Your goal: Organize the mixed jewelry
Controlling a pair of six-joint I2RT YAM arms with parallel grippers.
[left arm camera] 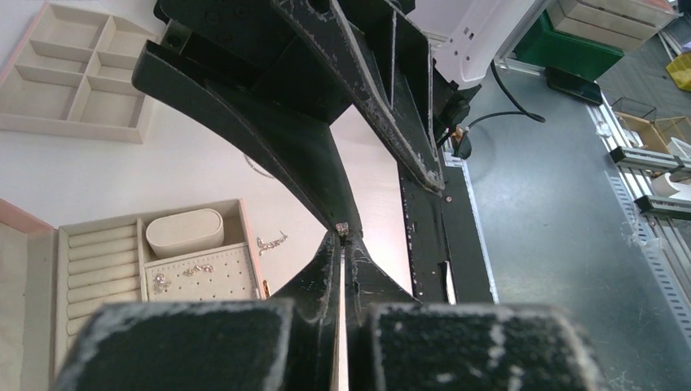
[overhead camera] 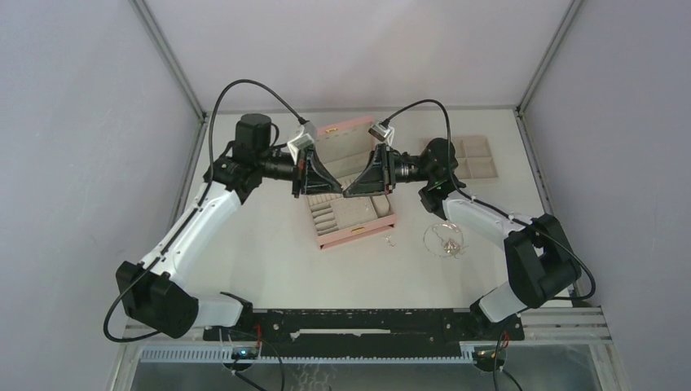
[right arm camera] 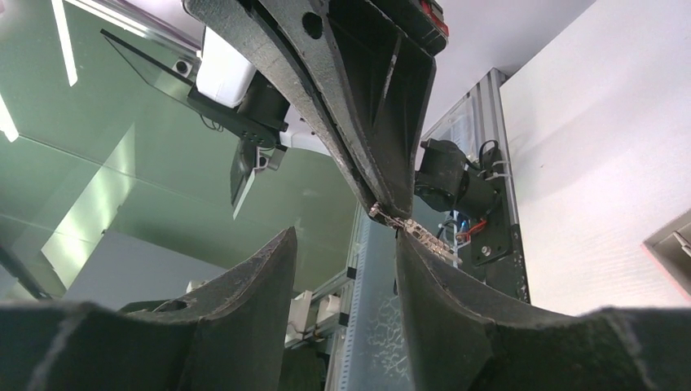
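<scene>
My left gripper is shut, with a small sparkling earring [left arm camera: 342,229] at its fingertips. In the right wrist view this earring [right arm camera: 417,235] sticks out from the left gripper's tips, thin and jewelled. My right gripper stands open; one of its fingertips [right arm camera: 404,241] is right by the earring, and whether they touch I cannot tell. In the top view both tips meet above the jewelry box [overhead camera: 358,235], which lies open with ring rolls and an earring panel [left arm camera: 232,279]. A few earrings [left arm camera: 198,270] sit on that panel.
Right of the box, a loose bangle and tangled jewelry [overhead camera: 448,245] lie on the table. A small piece [overhead camera: 390,241] rests at the box's front corner. Behind the right arm is a divided tray [overhead camera: 476,168]. The front left table is clear.
</scene>
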